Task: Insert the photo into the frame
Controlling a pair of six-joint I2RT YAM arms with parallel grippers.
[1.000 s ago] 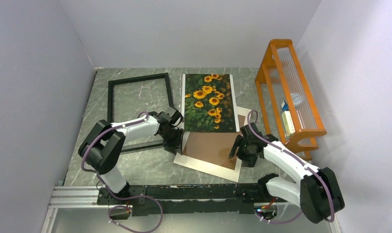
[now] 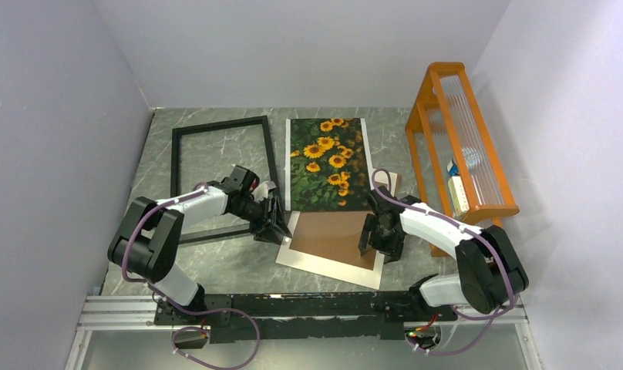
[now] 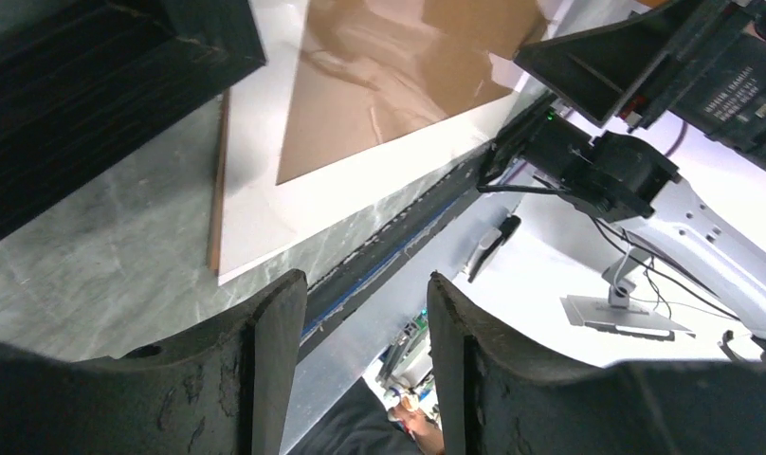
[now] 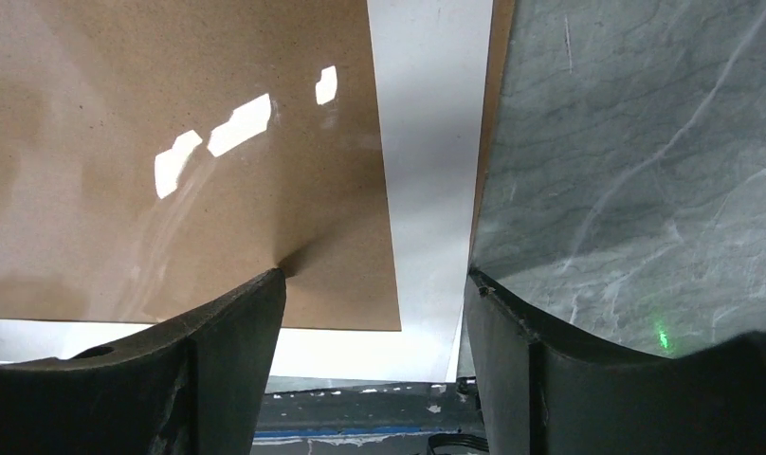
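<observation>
The sunflower photo (image 2: 328, 163) lies flat, its near edge over the brown backing (image 2: 331, 235) with a white border (image 2: 328, 266). Left of them is the empty black frame (image 2: 223, 123), whose corner (image 3: 213, 43) looms in the left wrist view. Near the border's left end, my left gripper (image 2: 274, 230) is open, with nothing between its fingers. My right gripper is low over the border's near right corner. Its fingers look apart, one over the brown backing and one beside the outer edge; whether they grip the border is unclear.
An orange wooden rack (image 2: 455, 146) with small boxes stands at the right, close to my right arm. Bare grey tabletop (image 2: 231, 266) lies in front of the frame. A black rail (image 2: 316, 304) runs along the front edge.
My left gripper has moved left, away from the border's left side. My right arm has shifted slightly left, and the photo has slid a little left too. The frame has stayed put.
</observation>
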